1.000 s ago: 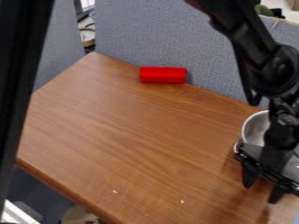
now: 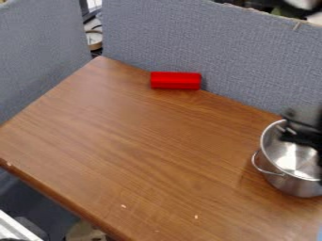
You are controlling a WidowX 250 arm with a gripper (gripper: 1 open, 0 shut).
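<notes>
A steel pot (image 2: 284,168) with a wire handle stands at the right of the wooden table. A red block (image 2: 175,81) lies at the back, near the grey padded wall. A blurred black part of my gripper (image 2: 306,130) shows at the right edge, over the pot's rim. Its fingers are too blurred and cut off to tell their state.
The middle and left of the table (image 2: 120,141) are clear apart from small specks. Grey padded panels (image 2: 208,47) border the back and left, and the table's edge runs along the lower left.
The arm has swung out of view to the right, leaving only a dark blurred part at the edge. The pot is uncovered; the red block has not moved.
</notes>
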